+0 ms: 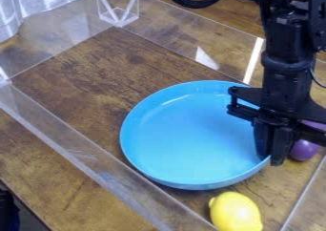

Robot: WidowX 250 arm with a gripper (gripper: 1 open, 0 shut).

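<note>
My black gripper point(270, 149) is lowered at the right rim of a light blue plate point(185, 139), its fingertips down by the rim. The fingers look shut, with nothing visible between them. Just to the right, partly hidden behind the gripper, lies a purple object point(304, 150). A yellow lemon-like object point(234, 212) lies below the plate, near the bottom edge of the view.
Clear plastic walls point(76, 158) surround the wooden surface point(90, 82). Bare wood is free to the left of and behind the plate. A black cable arches over the top of the view.
</note>
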